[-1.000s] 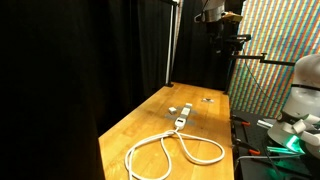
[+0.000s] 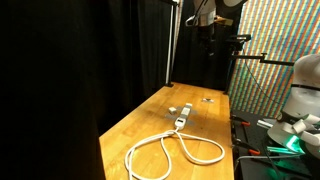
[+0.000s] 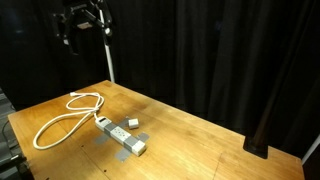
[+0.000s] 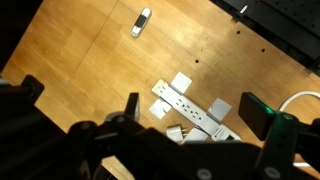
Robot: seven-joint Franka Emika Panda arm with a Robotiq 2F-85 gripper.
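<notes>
A white power strip (image 2: 184, 114) lies on the wooden table, its looped white cord (image 2: 130, 155) spread out from one end. Beside the strip sits a small white plug block (image 3: 133, 123), which in the wrist view is the plug block (image 4: 175, 132) near the lower middle. High over the table my gripper (image 3: 88, 40) hangs well clear of everything. Looking down, the wrist view has the gripper open, its fingers wide apart; the power strip (image 4: 181, 102) shows in the gap, far below. Nothing is held.
Pale square patches (image 4: 181, 83) mark the table around the strip. A small grey-and-white object (image 4: 141, 22) lies apart from it. Black curtains (image 3: 200, 60) stand behind the table (image 3: 220, 150), whose long stretch away from the arm is bare.
In exterior view 1, the raised arm's end has shifted slightly to the left and looks a little turned. Strip, cord and plug block stay where they were.
</notes>
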